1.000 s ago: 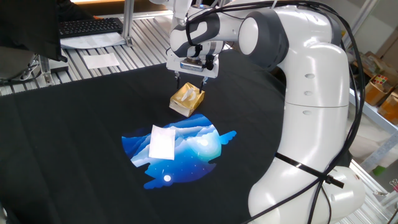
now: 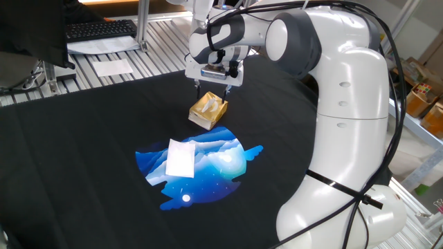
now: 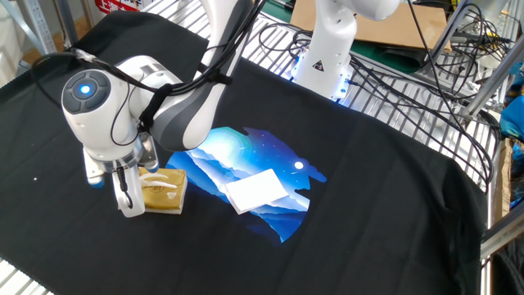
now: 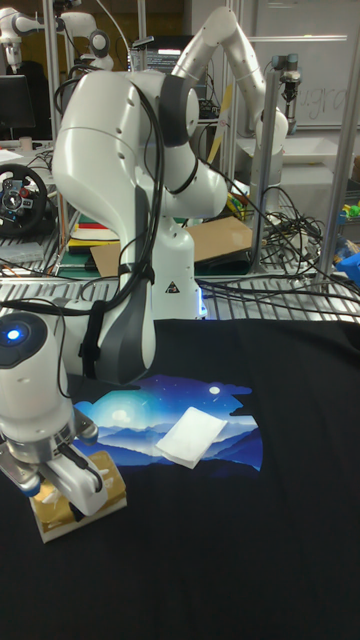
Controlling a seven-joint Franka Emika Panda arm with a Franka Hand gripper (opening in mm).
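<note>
A yellow-gold tissue pack [image 2: 208, 111] with pale sides and white tissue at its top lies on the black cloth. My gripper [image 2: 212, 97] points down at the pack's far end in exterior view 1, its fingers [image 2: 226, 92] wide apart. In exterior view 2 the gripper [image 3: 123, 197] stands at the pack's left end, partly covering the pack [image 3: 168, 197]. Whether the fingers touch the pack cannot be told. A white folded sheet [image 2: 181, 159] rests on the blue night-landscape mat [image 2: 225, 162]; exterior view 3 also shows the sheet [image 4: 192, 436].
Black cloth [image 3: 385, 221] lies bare around the mat. A keyboard [image 2: 101, 30] and a paper [image 2: 113, 67] are on the slatted metal surface beyond the cloth. Loose cables [image 3: 409, 98] and a cardboard sheet [image 3: 393, 29] lie by the arm's base [image 3: 323, 65].
</note>
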